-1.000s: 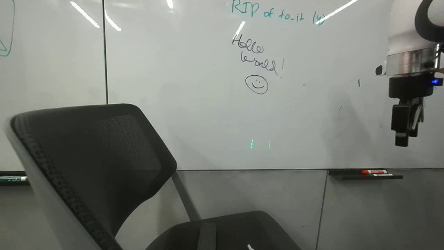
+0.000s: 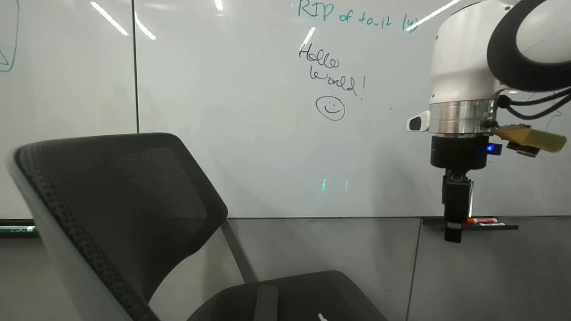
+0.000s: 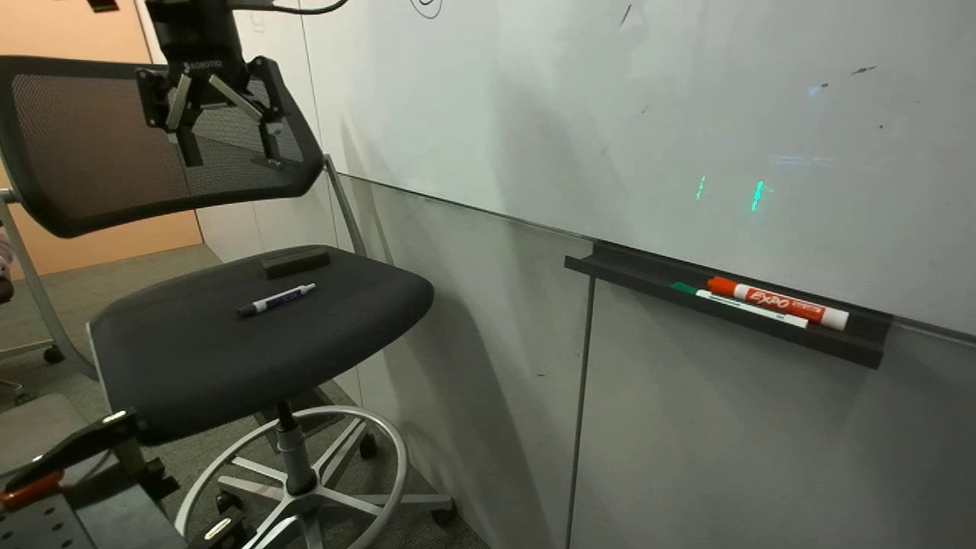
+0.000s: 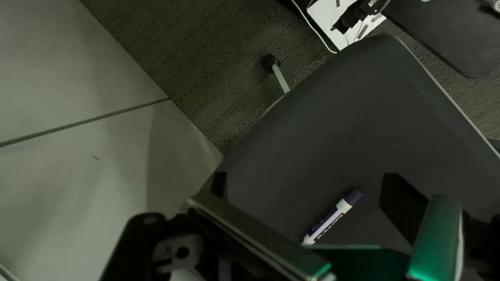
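A white and purple marker (image 3: 277, 300) lies on the dark seat of an office chair (image 3: 238, 357). Beside it on the seat rests a black block, probably an eraser (image 3: 295, 262); exterior view 1 shows the eraser (image 2: 266, 302) at the bottom edge. My gripper (image 3: 230, 154) points down with its fingers apart and nothing between them. From the wrist camera, the marker (image 4: 329, 220) appears in the gap between the fingers of my gripper, well below them on the seat. I cannot make out the eraser in that view.
The chair's mesh backrest (image 2: 123, 198) rises from the seat. A whiteboard (image 2: 257, 133) with writing covers the wall. Its tray (image 3: 631, 279) holds a red marker (image 3: 778, 303) and a slimmer green-capped one (image 3: 750, 308). Space above the seat looks clear.
The chair and the things on it have not moved.
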